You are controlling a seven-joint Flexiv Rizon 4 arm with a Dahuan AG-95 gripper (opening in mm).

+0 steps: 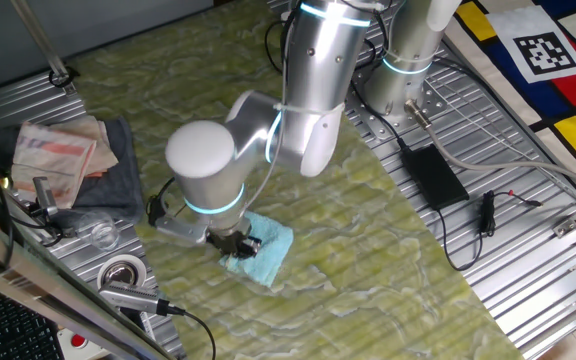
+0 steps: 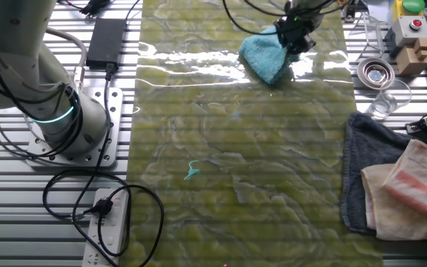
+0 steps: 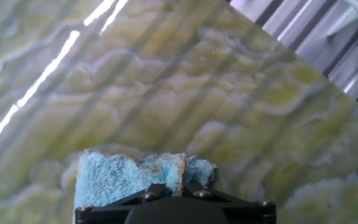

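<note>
A light-blue fluffy cloth [image 1: 271,252] lies on the green marbled mat [image 1: 368,270], spread to one side of my gripper [image 1: 252,247]. In the wrist view, a raised fold of the cloth [image 3: 114,178] runs between the fingertips of the gripper, which is shut on it. From the opposite side, the cloth [image 2: 264,58] shows at the far part of the mat, beneath the gripper [image 2: 302,46]. The cloth's underside and its contact with the mat are hidden.
A small teal reflection of the arm's light shows on the otherwise mostly clear mat. Along one side are folded towels [image 2: 410,182], a clear cup [image 2: 383,104] and a round metal-lined dish [image 2: 376,73]. Near the arm's base sit a black power adapter [image 1: 434,177] and loose cables.
</note>
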